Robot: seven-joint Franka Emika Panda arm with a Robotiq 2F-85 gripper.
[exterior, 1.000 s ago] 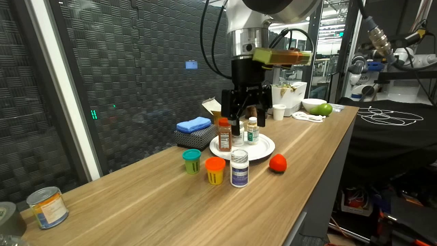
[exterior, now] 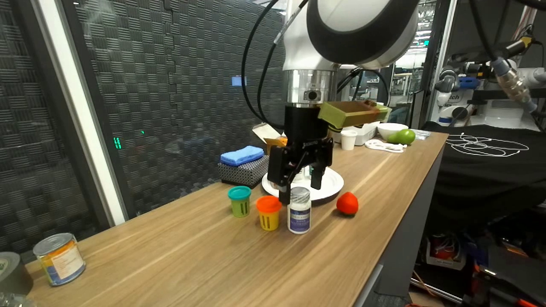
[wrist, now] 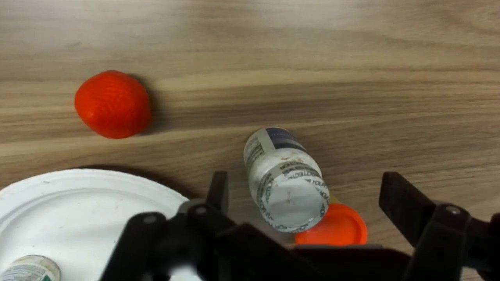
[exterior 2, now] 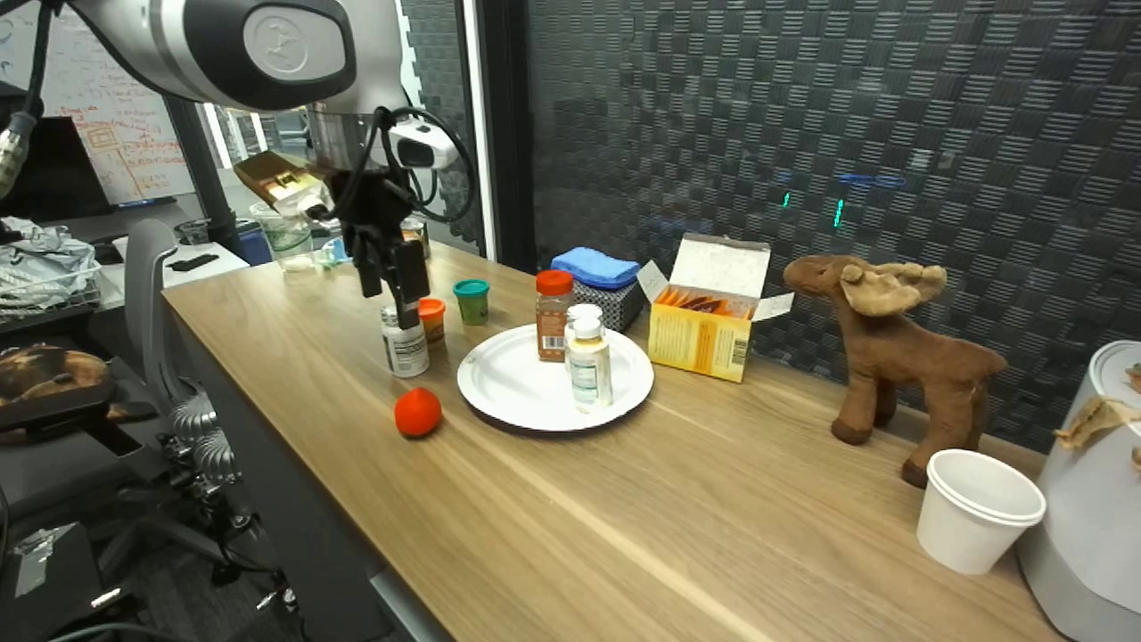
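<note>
A white pill bottle with a blue label [exterior: 299, 217] stands upright on the table, its foil-ringed cap [wrist: 293, 199] facing the wrist camera. My gripper is open above it; in the wrist view the cap appears between the two parted fingers, with space on both sides. In the second exterior view, the gripper [exterior 2: 396, 289] hangs just over the bottle [exterior 2: 406, 348] and partly covers its top. Right beside the bottle sits a yellow tub with an orange lid [exterior: 268, 212]. On the white plate [exterior 2: 497, 390] stand a red-capped jar [exterior 2: 554, 321] and two white bottles [exterior 2: 589, 373].
A red rounded object [wrist: 114, 104] lies near the bottle. The green tub with a teal lid [exterior: 239, 201], a box with a blue cloth [exterior: 242, 156] and an open yellow box [exterior 2: 701, 332] are near the wall. The table's front left is mostly clear.
My gripper has come down and slightly left, from above the plate area to just over the blue-labelled bottle. The objects on the table have stayed in place.
</note>
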